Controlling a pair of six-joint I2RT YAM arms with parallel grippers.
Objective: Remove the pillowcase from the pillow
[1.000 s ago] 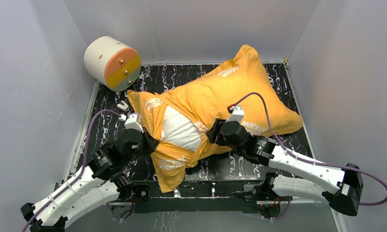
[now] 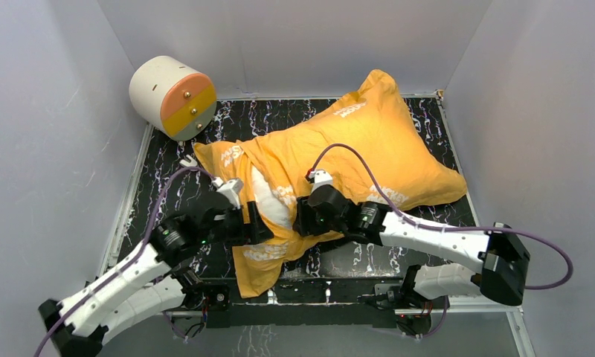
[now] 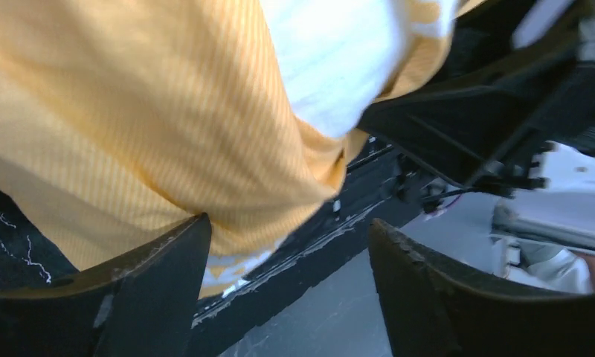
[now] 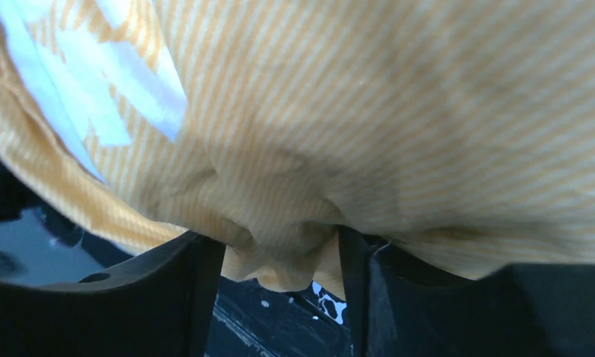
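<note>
A yellow pillowcase [image 2: 354,149] with white print covers the pillow, whose white fabric [image 2: 268,197] shows through an opening at the left part. My left gripper [image 2: 253,223] is over that opening's lower left; in its wrist view the fingers [image 3: 146,290] stand apart at the fold of yellow cloth. My right gripper [image 2: 302,219] is at the opening's right side; in its wrist view a bunched fold of cloth [image 4: 280,208] lies between its parted fingers, and whether they grip it is unclear.
A cream cylinder [image 2: 161,93] with coloured end panels lies at the back left. Grey walls [image 2: 56,134] enclose the black marbled table [image 2: 161,171].
Both grippers have moved toward the opening, the left one rightward, the right one leftward. Less white pillow shows than a second ago.
</note>
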